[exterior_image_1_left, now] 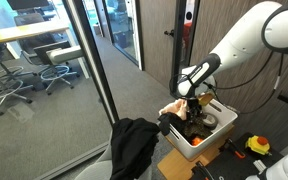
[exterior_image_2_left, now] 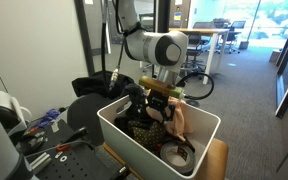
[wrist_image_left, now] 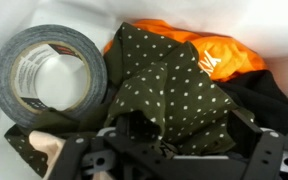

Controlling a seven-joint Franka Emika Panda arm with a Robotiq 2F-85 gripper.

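In the wrist view my gripper stands open over a dark green cloth with white dots (wrist_image_left: 169, 90), its fingers spread apart. The cloth lies bunched between and beneath the fingertips; whether they touch it I cannot tell. From outside, the gripper (exterior_image_2_left: 156, 104) is seen lowered into a white bin (exterior_image_2_left: 134, 152). A roll of grey tape (wrist_image_left: 92, 75) lies beside the dotted cloth. Orange fabric (wrist_image_left: 224, 62) and black fabric (wrist_image_left: 264, 100) show past it. Pinkish cloth (exterior_image_2_left: 191, 120) hangs at the bin's far side.
The bin's walls (exterior_image_1_left: 187, 151) stand close around my gripper. Black cloth (exterior_image_1_left: 134, 145) is heaped outside the bin. A yellow and red object (exterior_image_1_left: 258, 144) sits on the dark table near my arm's base.
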